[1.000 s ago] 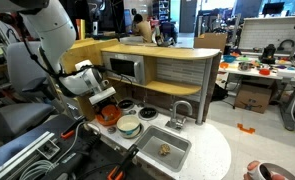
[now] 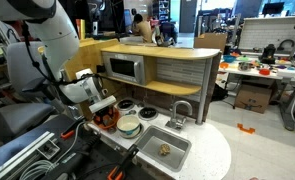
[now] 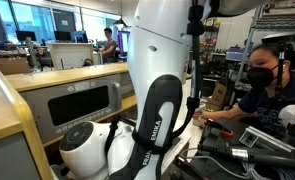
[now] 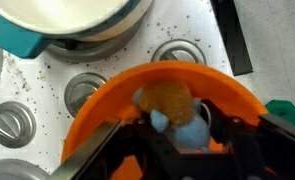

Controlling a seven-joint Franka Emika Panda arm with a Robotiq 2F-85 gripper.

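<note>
A soft-looking brown and pale blue item point(image 4: 172, 108) lies in a round orange dish point(image 4: 117, 90) in the wrist view. My gripper reaches down over the dish, its dark fingers apart on either side of the item. Whether they press on it cannot be made out. In exterior view 1 my gripper point(image 2: 108, 112) is low over the orange dish point(image 2: 111, 121), at the left end of the counter. The arm and bench hide the dish in exterior view 2.
A pale pot point(image 2: 128, 125) with a teal handle point(image 4: 17, 38) sits close beside the dish. Metal knobs point(image 4: 179, 52) are near the dish's rim. A microwave point(image 2: 125, 67) stands behind the arm; a sink point(image 2: 177, 158) lies to the right. The counter's right part is bare.
My arm has come down a little toward the orange dish. The pot, sink and other things stay where they were.
</note>
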